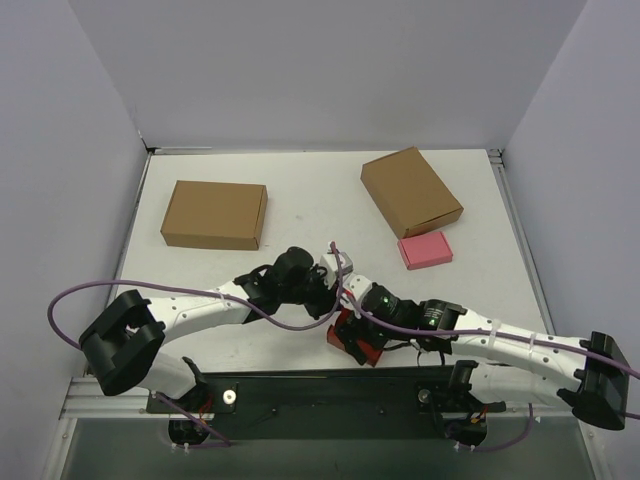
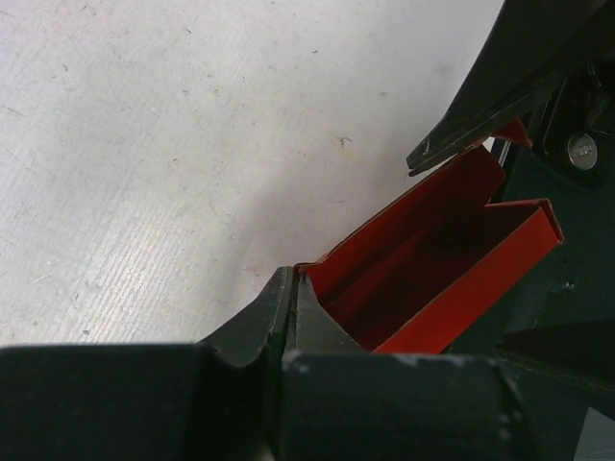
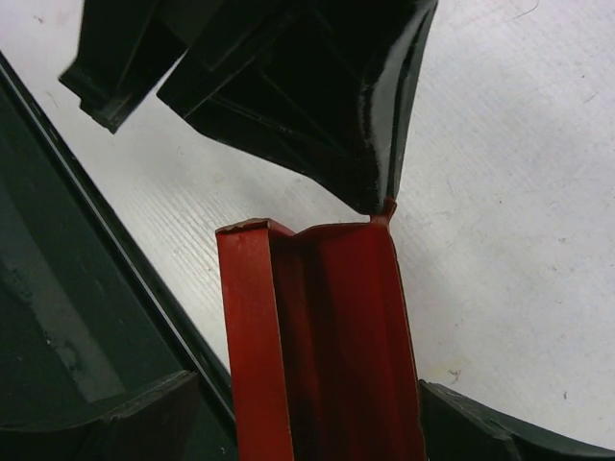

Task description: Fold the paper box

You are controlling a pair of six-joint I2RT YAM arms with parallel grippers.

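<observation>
A red paper box (image 1: pixel 368 352) (image 2: pixel 459 288) (image 3: pixel 327 327) stands open at the table's front edge, with folded flaps along its rim, mostly covered by both arms in the top view. My left gripper (image 1: pixel 330 300) is shut at the box's rim in the left wrist view; whether paper is between its fingertips is unclear. My right gripper (image 1: pixel 355 330) is open, its two fingers on either side of the box in the right wrist view.
Two brown cardboard boxes (image 1: pixel 215 215) (image 1: pixel 410 188) and a pink box (image 1: pixel 425 250) lie toward the back. The white table (image 1: pixel 280 180) is clear in the middle; a dark edge runs along the front.
</observation>
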